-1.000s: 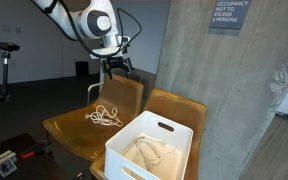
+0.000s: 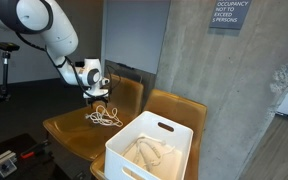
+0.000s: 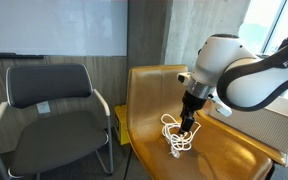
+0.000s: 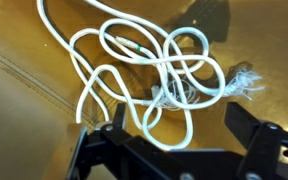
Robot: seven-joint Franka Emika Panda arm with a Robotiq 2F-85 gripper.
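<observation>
A tangled white rope (image 4: 169, 75) lies loose in several loops on the brown leather seat (image 4: 74, 30); one end is frayed. Just above it, in exterior view 1, hangs my gripper (image 2: 96, 98), pointing down. The wrist view shows the gripper with its dark fingers spread wide, the rope's lower loops lying beyond the gap between them. Nothing is held. In exterior view 2 the gripper (image 3: 187, 130) hangs over the middle of the rope (image 3: 176, 138) tangle.
A white bin (image 2: 149, 150) with pale rope-like material (image 2: 148, 152) inside stands on the adjoining brown chair (image 2: 179, 108). The seat's backrest (image 3: 156, 95) rises beside the arm. A dark office chair (image 3: 59, 105) stands apart at left in exterior view 2.
In exterior view 1 my arm has come down and to the left, from high above the chair to just over the rope. Rope and bin look unmoved.
</observation>
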